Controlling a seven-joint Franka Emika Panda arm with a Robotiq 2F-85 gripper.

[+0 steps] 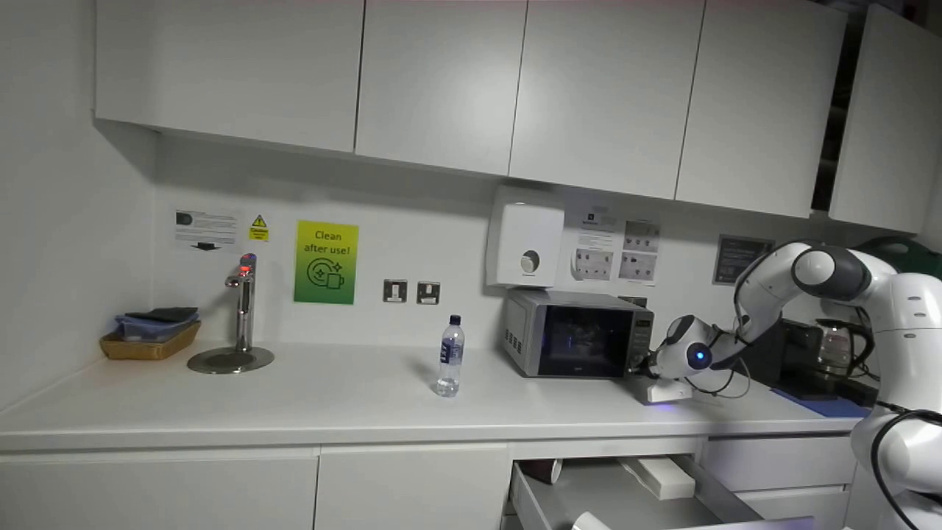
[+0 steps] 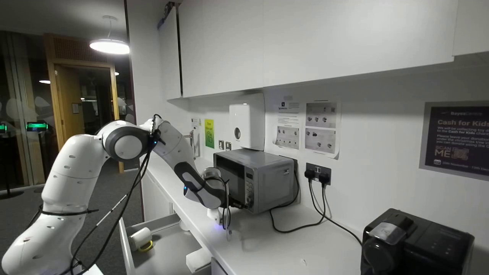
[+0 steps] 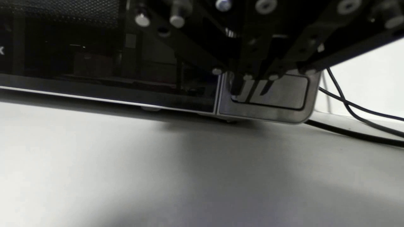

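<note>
A grey microwave with a dark glass door stands on the counter against the wall, its door closed. My gripper is at the lower part of its control panel, low over the counter. In the wrist view the gripper's dark linkages come down in front of the wide door-release button at the panel's bottom. Its fingers are shut, and nothing shows between them. The fingertips are at or very near the button; whether they press on it, I cannot tell.
A water bottle stands left of the microwave. Below the counter a drawer is pulled out, with a white box and cups in it. Power cables run behind the microwave, and a black coffee machine is farther right.
</note>
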